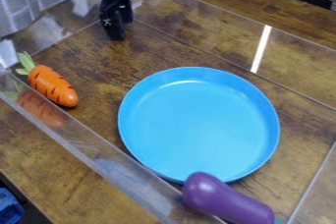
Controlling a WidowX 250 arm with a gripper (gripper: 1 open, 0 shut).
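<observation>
My black gripper (pixel 114 22) hangs at the top left, low over the wooden floor of a clear-walled enclosure; its fingers are dark and small, with nothing visible between them. An orange toy carrot (pixel 50 84) with pale green leaves lies at the left, below and left of the gripper. A large blue plate (pixel 198 122) fills the centre right. A purple eggplant-like toy (pixel 230 198) lies at the bottom right, just beyond the plate's lower edge.
Transparent walls (pixel 98 159) border the wooden surface. The floor between the gripper, carrot and plate is clear, as is the area at the upper right, where a pale strip (pixel 261 46) shows. A blue object sits at the bottom left corner.
</observation>
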